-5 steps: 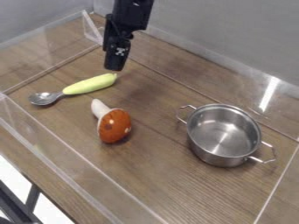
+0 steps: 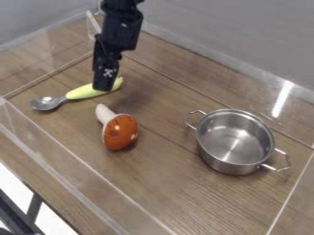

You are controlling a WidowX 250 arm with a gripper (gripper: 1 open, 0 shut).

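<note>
My black gripper (image 2: 106, 75) hangs open at the upper left, its fingers just over the pale yellow-green elongated object (image 2: 88, 92); whether they touch it is unclear. The silver bowl of a spoon (image 2: 48, 103) lies at that object's lower left end, the object being its handle. An orange-capped toy mushroom (image 2: 119, 131) with a white stem lies below, near the middle left. A steel pot (image 2: 234, 138) with two handles stands on the right.
The wooden table (image 2: 178, 193) is bare in the front and centre. A pale wall (image 2: 252, 32) borders it at the back right.
My gripper has moved down and to the left, toward the yellow-green object. The other things lie where they were.
</note>
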